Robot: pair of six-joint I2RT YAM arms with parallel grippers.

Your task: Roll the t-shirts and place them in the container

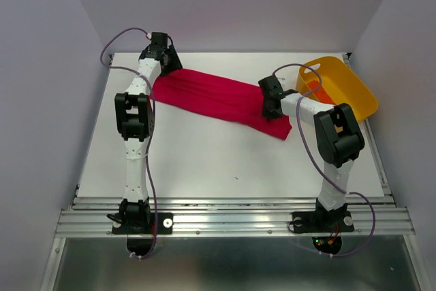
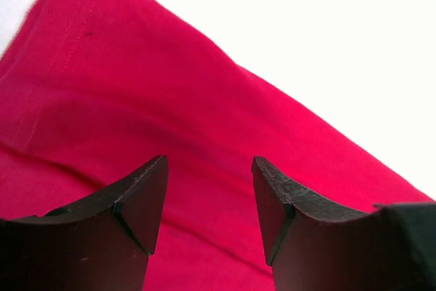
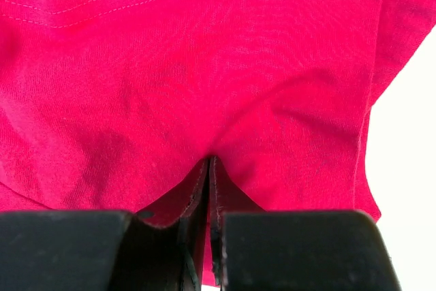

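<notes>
A red t-shirt point(image 1: 211, 96) lies folded into a long strip, slanting across the back of the white table from upper left to lower right. My left gripper is open above its left part, with red cloth showing below and beyond the spread fingers. Near the strip's right end, my right gripper is shut on the cloth; small creases run out from its fingertips. In the right wrist view a stitched hem point(image 3: 129, 1) crosses the top of the fabric. The top view hides both sets of fingertips behind the arms.
A yellow basket point(image 1: 357, 97) with something orange-red point(image 1: 320, 92) inside stands at the table's back right, close beside the right arm. The front and middle of the white table point(image 1: 225, 158) are clear.
</notes>
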